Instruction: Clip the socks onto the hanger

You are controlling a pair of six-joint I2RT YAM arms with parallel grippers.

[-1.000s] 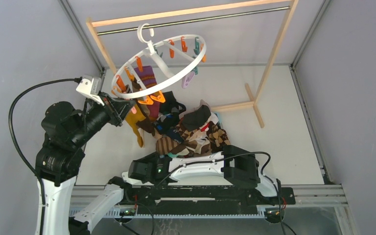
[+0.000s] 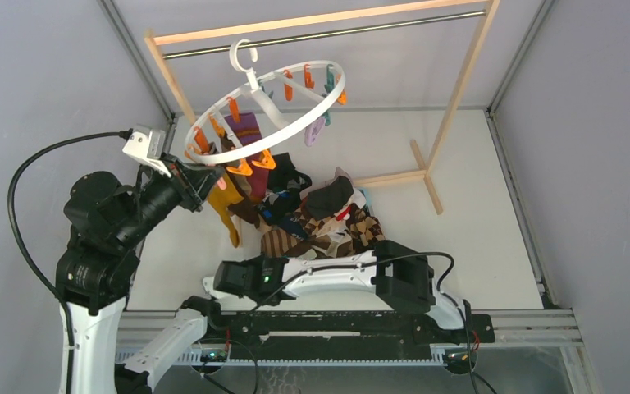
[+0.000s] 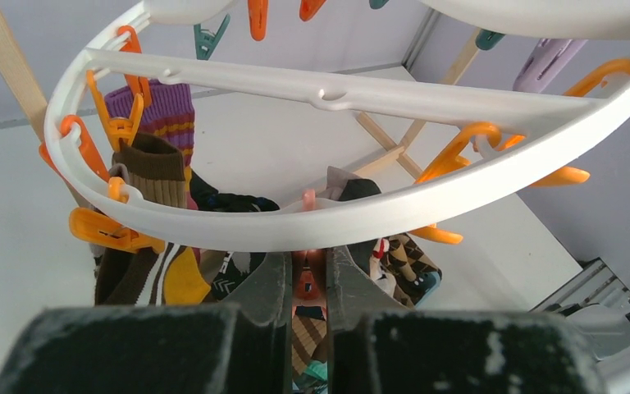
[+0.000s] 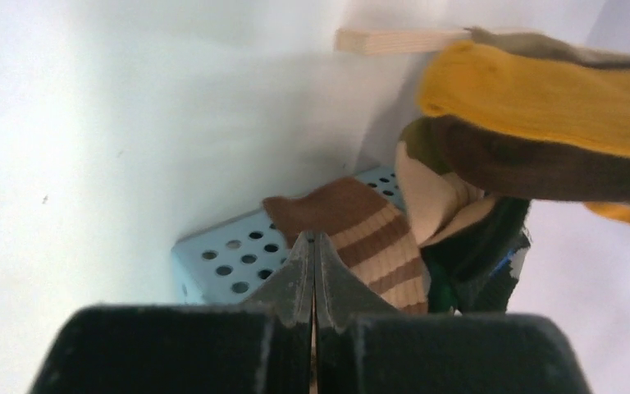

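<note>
A white ring hanger (image 2: 340, 86) hangs tilted from the rack's metal bar, with several clips round it. My left gripper is shut on a pink clip (image 3: 308, 283) below the ring's near edge. Socks hang at the ring's left side, among them a purple striped one (image 3: 172, 111) and a brown-cuffed one (image 3: 154, 168). Heaped socks fill a light blue perforated basket (image 4: 213, 258); a brown striped sock (image 4: 353, 226) drapes over its rim. Above the basket, my right gripper is shut, nothing visible between its fingertips. In the top view, its tips are hidden.
A brown and yellow hanging sock (image 4: 533, 103) reaches across the upper right of the right wrist view. The rack's wooden foot (image 2: 432, 180) stands at the right. White table (image 2: 476, 254) lies clear to the right of the basket.
My right gripper has closed without catching the brown striped sock on the basket's rim. The hanger has moved slightly in the top view.
</note>
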